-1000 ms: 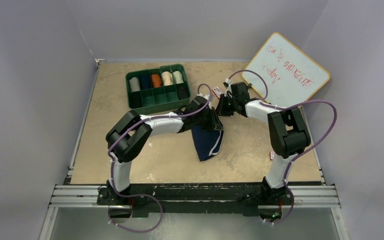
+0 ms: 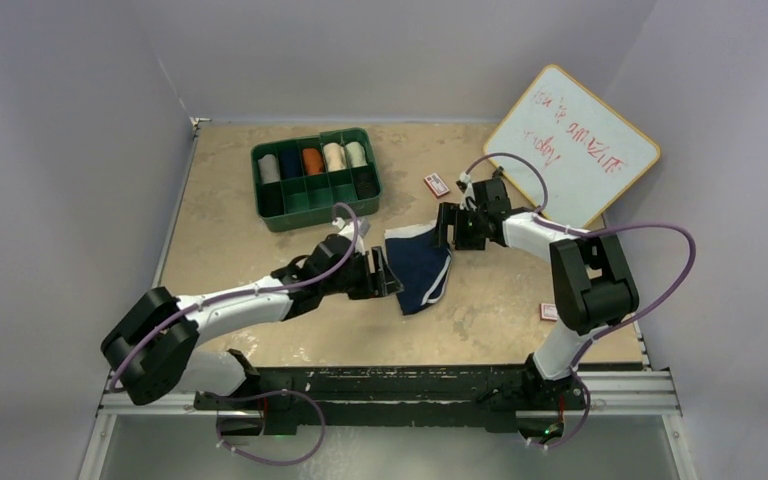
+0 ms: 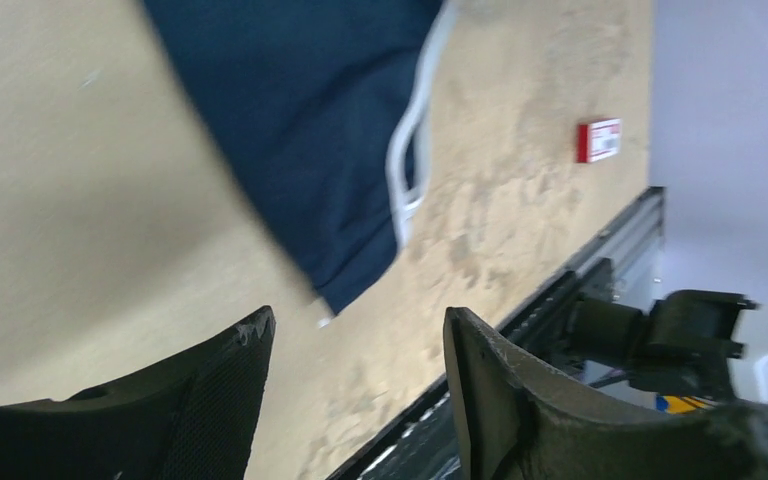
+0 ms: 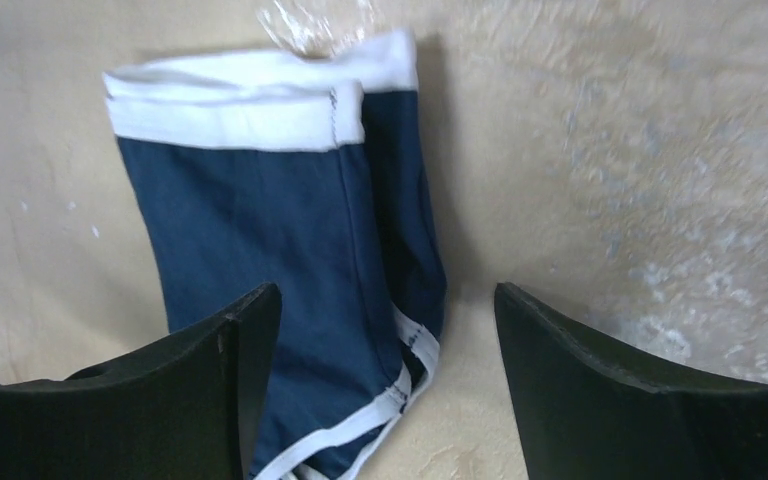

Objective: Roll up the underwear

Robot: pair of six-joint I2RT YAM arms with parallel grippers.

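Navy underwear with a white waistband and white trim lies on the table, part of it folded over lengthwise. In the top view its pointed end faces the front edge and the waistband faces the back. My left gripper hangs over the left side of the cloth; in its wrist view the fingers stand apart with nothing between them. At the upper right of the cloth is my right gripper, fingers wide apart above the folded side edge, gripping nothing.
Behind and to the left, a green divided box holds several rolled cloths. A whiteboard leans at the back right. Small red-and-white boxes lie behind the right gripper and at the right front. Clear table lies left of the underwear.
My left arm has swung left and toward the front, away from the waistband area. My right gripper has shifted slightly to the right and forward, its fingers now spread. The underwear lies nearly unmoved.
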